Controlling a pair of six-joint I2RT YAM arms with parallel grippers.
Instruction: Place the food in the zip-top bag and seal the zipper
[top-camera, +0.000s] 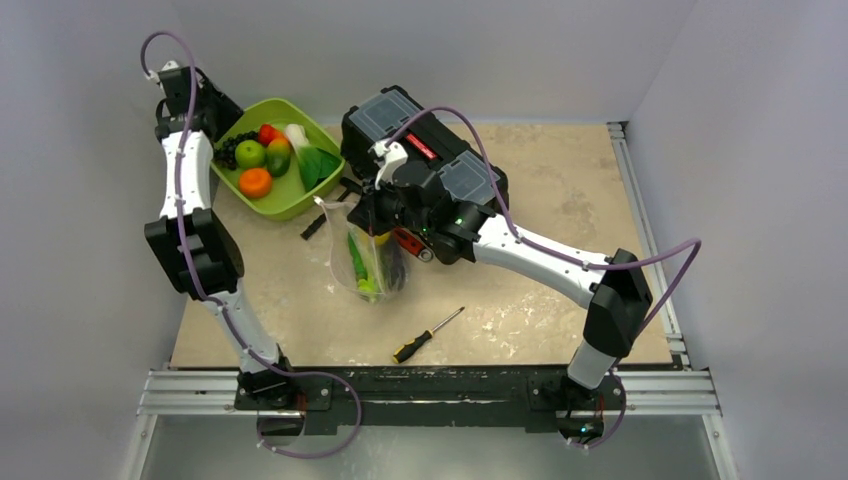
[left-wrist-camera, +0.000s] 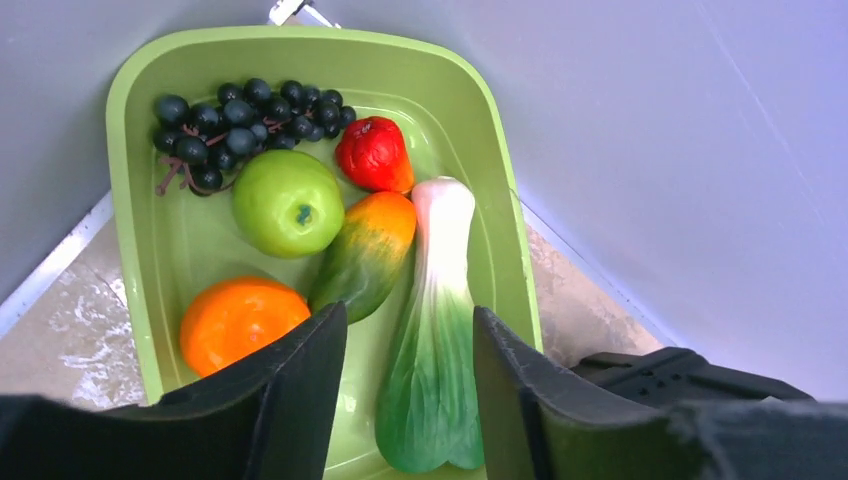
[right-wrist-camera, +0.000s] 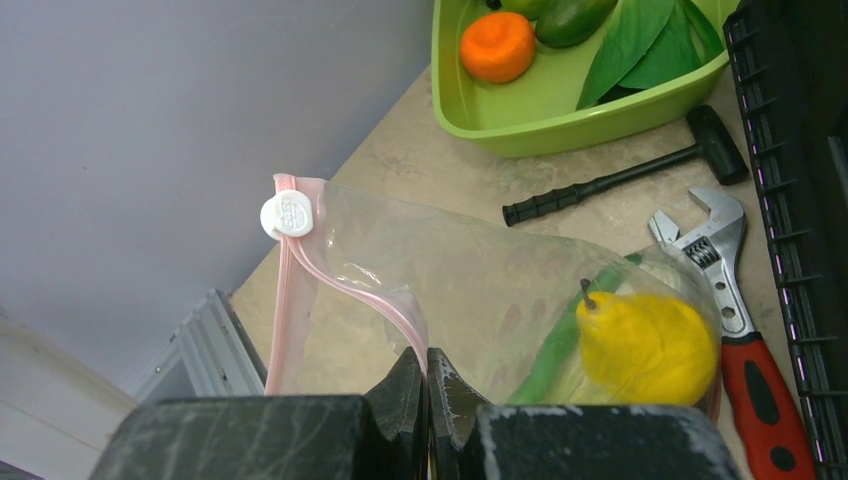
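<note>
My left gripper stands open and empty above the green bin (top-camera: 300, 200), which holds black grapes (left-wrist-camera: 240, 125), a green apple (left-wrist-camera: 275, 200), an orange (left-wrist-camera: 235, 320), a red pepper (left-wrist-camera: 375, 150), a mango (left-wrist-camera: 370, 245) and bok choy (left-wrist-camera: 430, 370). The zip top bag (right-wrist-camera: 440, 260) has a pink zipper edge and white slider (right-wrist-camera: 293, 213). Inside it are a yellow pear (right-wrist-camera: 640, 350) and something long and green (right-wrist-camera: 550, 360). My right gripper is shut on the bag's edge.
A black toolbox (top-camera: 385, 110) stands right of the bin. A hammer (right-wrist-camera: 590, 187) and an adjustable wrench (right-wrist-camera: 750, 390) lie beside the bag. A screwdriver (top-camera: 415, 345) lies at the front; the table's right side is clear.
</note>
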